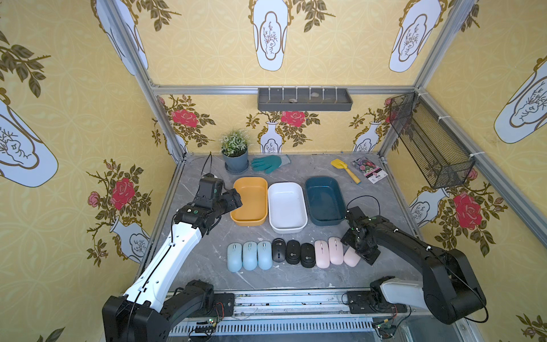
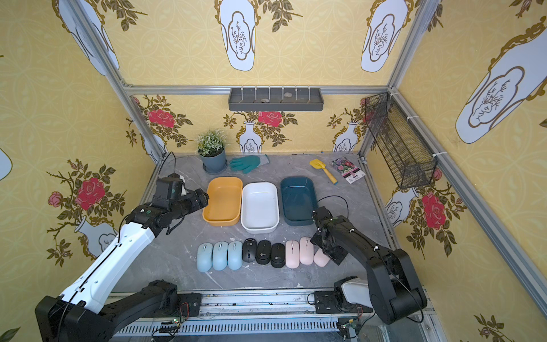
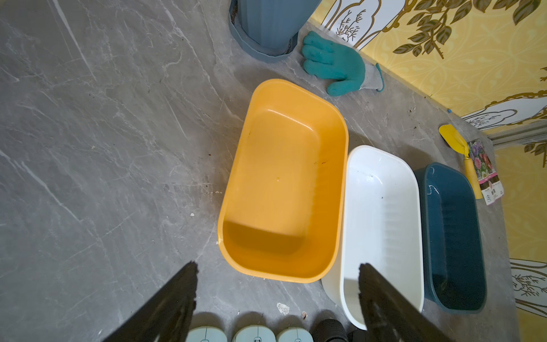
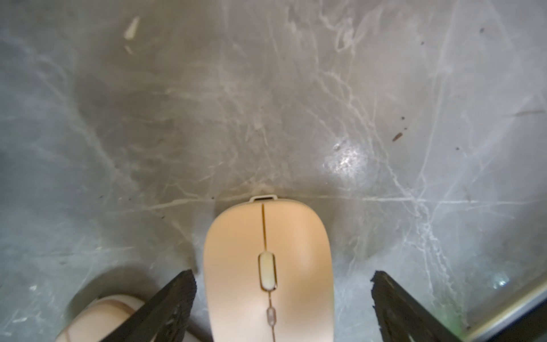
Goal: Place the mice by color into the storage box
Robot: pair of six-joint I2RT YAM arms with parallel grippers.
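Nine mice lie in a row on the grey table: light blue mice, black mice and pink mice. Behind them stand three empty storage boxes, orange, white and dark teal. My right gripper is open and low over the rightmost pink mouse, one finger to each side of it. My left gripper is open above the table at the left of the orange box, nothing between its fingers.
A potted plant, a teal glove, a yellow trowel and a seed packet lie or stand at the back. The left part of the table is clear. A wire basket hangs on the right.
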